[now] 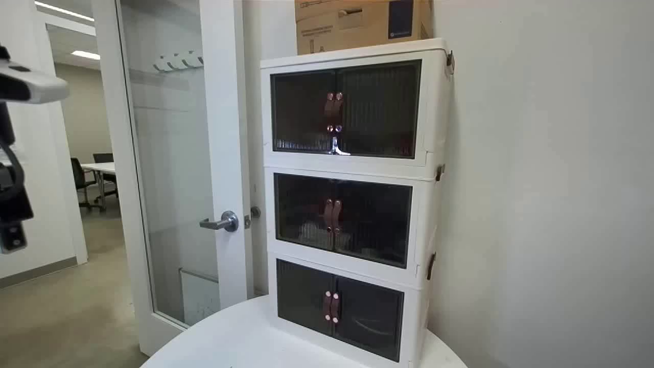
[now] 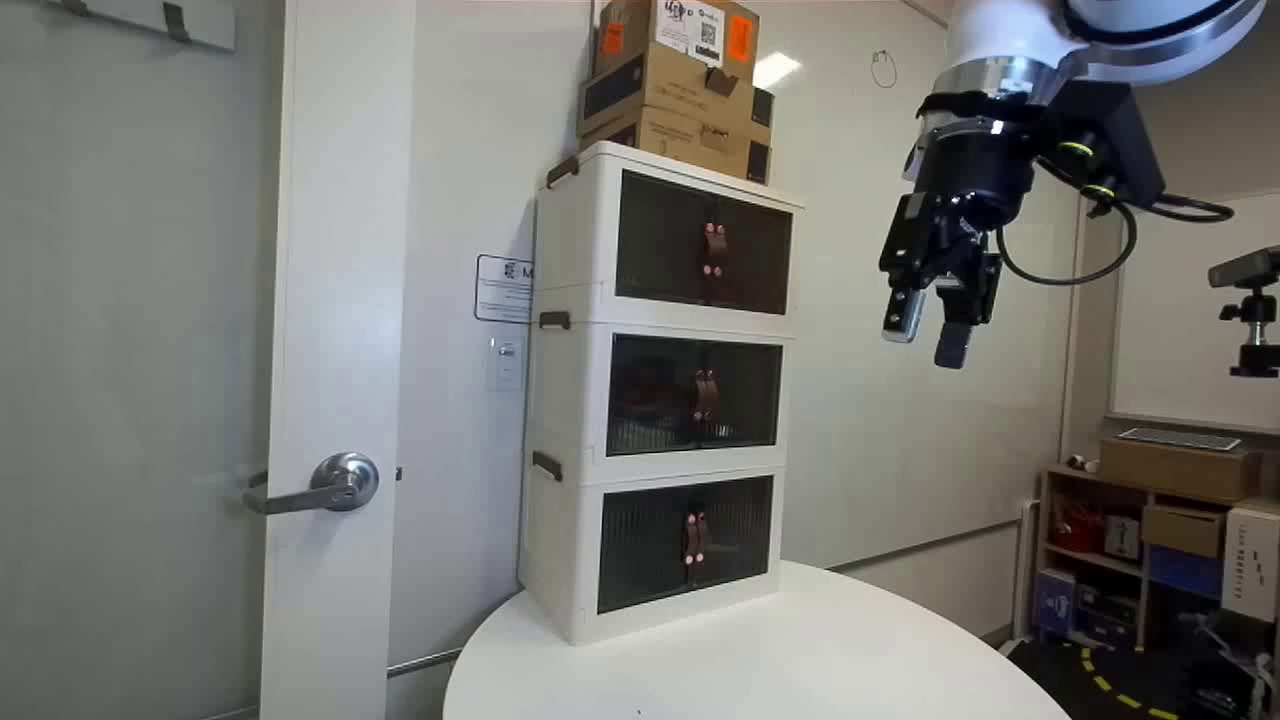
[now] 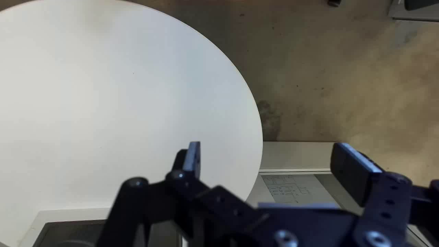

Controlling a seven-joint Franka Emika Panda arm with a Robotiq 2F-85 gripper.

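A white three-tier cabinet (image 2: 564,396) stands on a round white table (image 2: 828,648). Each tier has a pair of dark, see-through doors with brown strap handles, such as the top handles (image 1: 333,113), the middle handles (image 1: 332,215) and the bottom handles (image 1: 331,306). All the doors look closed; what lies behind them is too dark to make out. My gripper (image 2: 927,334) hangs in the air to the right of the cabinet, apart from it, pointing down. Its fingers (image 3: 354,173) are spread wide in the wrist view, with nothing between them.
Cardboard boxes (image 2: 684,90) are stacked on top of the cabinet. A glass door with a lever handle (image 2: 330,484) is to its left, and a wall rises close behind. The tabletop in front of the cabinet is bare. Shelves (image 2: 1092,558) stand far right.
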